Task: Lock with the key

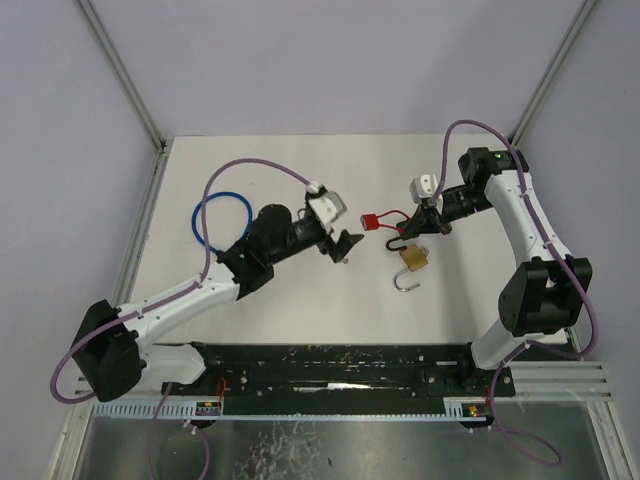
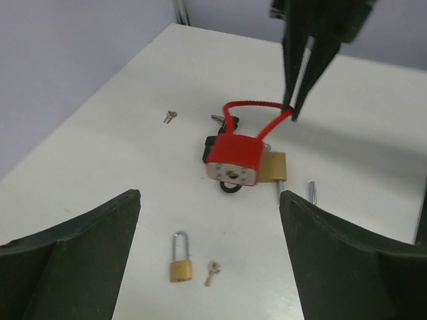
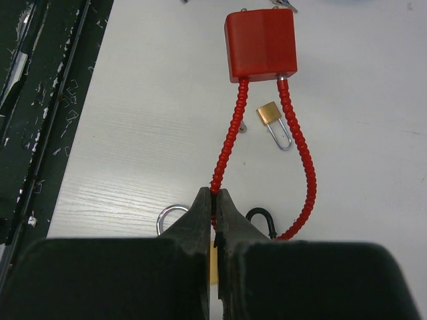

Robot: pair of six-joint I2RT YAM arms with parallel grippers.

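The red padlock [image 1: 370, 222] hangs above the table, held by its long red cable shackle [image 3: 229, 143]. My right gripper is shut on one side of that thin shackle. In the left wrist view, the red padlock's body [image 2: 233, 159] presents its underside with the round keyhole. My left gripper stands open to the left of the padlock, with nothing between its fingers and a gap to the body. No key is in either gripper. A small key [image 2: 213, 272] rests on the table beside a small brass padlock [image 2: 181, 270].
Beneath the right gripper lie a larger brass padlock [image 1: 414, 258] and a black padlock [image 2: 209, 147]. Another small key [image 2: 170, 117] lies farther off. A blue cable loop [image 1: 249, 208] occupies the left of the table. The front middle is clear.
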